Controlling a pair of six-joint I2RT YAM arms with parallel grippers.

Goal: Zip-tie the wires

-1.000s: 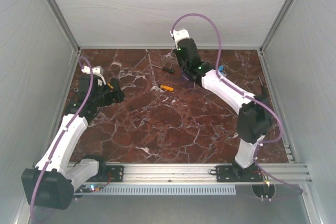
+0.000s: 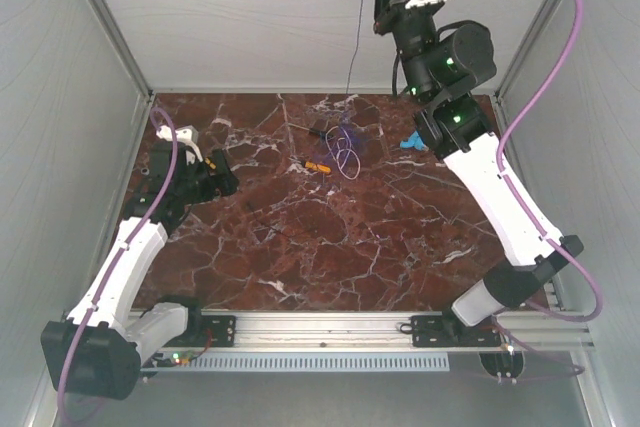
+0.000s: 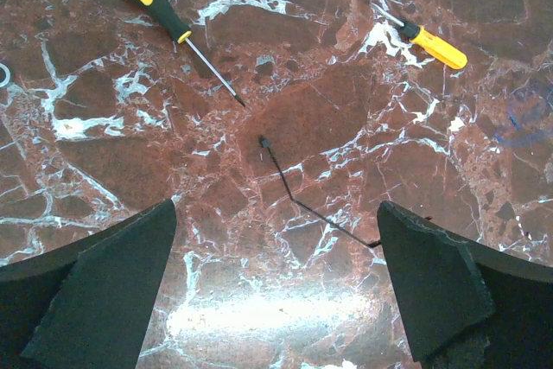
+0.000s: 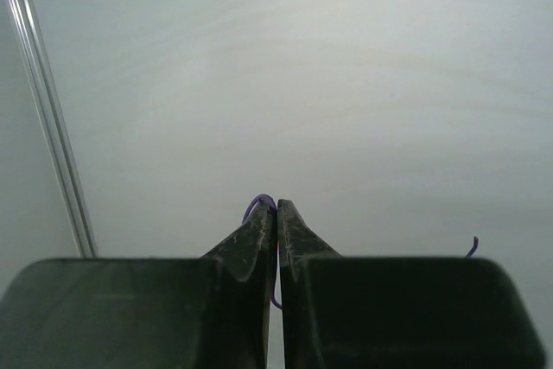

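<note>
My right gripper (image 2: 385, 7) is raised high at the back; in the right wrist view its fingertips (image 4: 287, 222) are shut on a thin purple wire (image 4: 257, 199), which hangs down to a loose tangle of purple and white wires (image 2: 343, 147) on the marble table (image 2: 300, 247). My left gripper (image 2: 215, 172) stands open over the left side of the table, nothing between its fingers. Below it in the left wrist view lies a thin black strip, probably a zip tie (image 3: 292, 199), bent on the tabletop.
A long screwdriver (image 3: 155, 6) and a short yellow screwdriver (image 3: 436, 47) lie toward the back. A blue object (image 2: 413, 142) lies at the back right. The front middle of the table is largely clear. Walls surround the sides and back.
My right arm has risen and moved back and to the right, drawing the wire up from the tangle. The left arm has not moved.
</note>
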